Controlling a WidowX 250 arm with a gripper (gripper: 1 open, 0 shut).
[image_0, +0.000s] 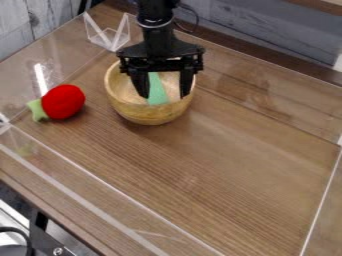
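Note:
My black gripper (159, 64) is over a round wooden bowl (158, 110), its fingers apart and reaching down at the bowl's back and sides. A pale green object (156, 90) lies in the bowl between the fingers; whether they touch it is unclear.
A red round object (63, 101) with a green piece (40, 112) lies left of the bowl. A clear wire-like or plastic item (107, 32) stands at the back left. The right and front of the wooden table (241, 170) are clear.

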